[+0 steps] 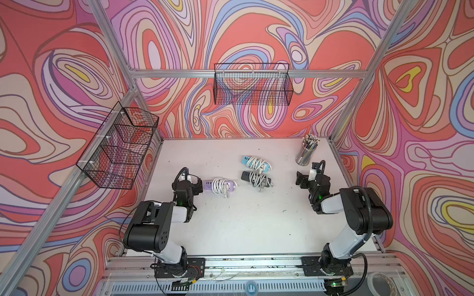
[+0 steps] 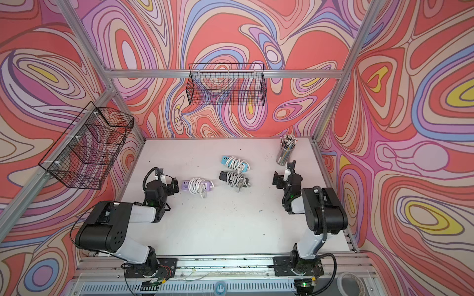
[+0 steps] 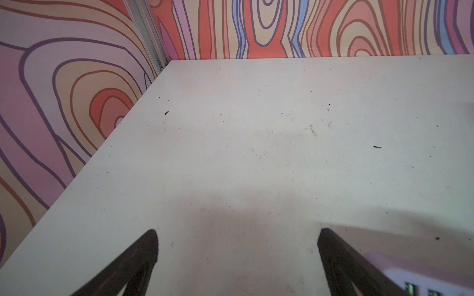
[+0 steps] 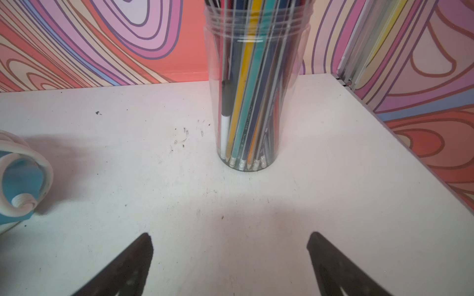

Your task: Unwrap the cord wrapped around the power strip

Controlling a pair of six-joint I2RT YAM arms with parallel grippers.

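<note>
Three power strips lie on the white table, each with its cord coiled around it. The purple strip (image 1: 209, 185) has a white cord (image 1: 220, 186) and rests just right of my left gripper. Near the table's middle is a black strip (image 1: 246, 175) wrapped in a grey-white cord (image 1: 258, 179). Right behind it sits a blue strip (image 1: 245, 159) with a white cord (image 1: 256, 162). My left gripper stands open and empty; a corner of the purple strip shows beside its right finger (image 3: 353, 266). Over on the right, my right gripper is open too, nothing between its fingers.
A clear jar of pencils (image 4: 251, 98) stands at the back right, beyond my right gripper. Wire baskets hang at the back (image 1: 253, 88) and at the left (image 1: 121, 143). The table's front middle (image 1: 251, 222) is bare.
</note>
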